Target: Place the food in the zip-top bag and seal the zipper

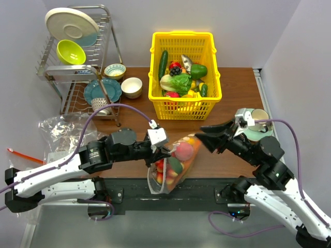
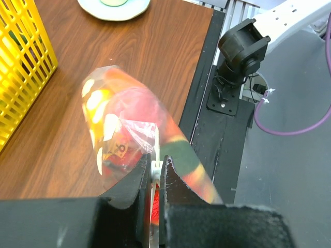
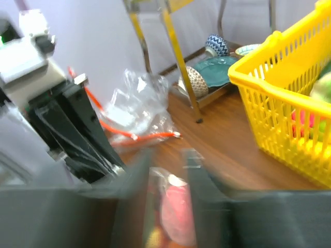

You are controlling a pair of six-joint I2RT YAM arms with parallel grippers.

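The clear zip top bag [image 1: 176, 165] holds food: a pink round piece [image 1: 184, 151], a dark green one [image 1: 176, 164], red and yellow pieces. It hangs tilted at the front edge of the table. My left gripper is shut on the bag's zipper edge, the white slider [image 2: 156, 166] between its fingertips. In the top view my right gripper [image 1: 200, 140] stands to the right of the bag, apart from it. Its fingers are part open in the blurred right wrist view, with the bag [image 3: 176, 212] seen beyond them; nothing shows held.
A yellow basket [image 1: 184, 39] of vegetables and fish stands at the back. On the left are a dish rack [image 1: 77, 70] and empty plastic bags [image 1: 67, 134]. A cup on a saucer [image 1: 253, 135] sits at the right. The table behind the bag holds the yellow basket.
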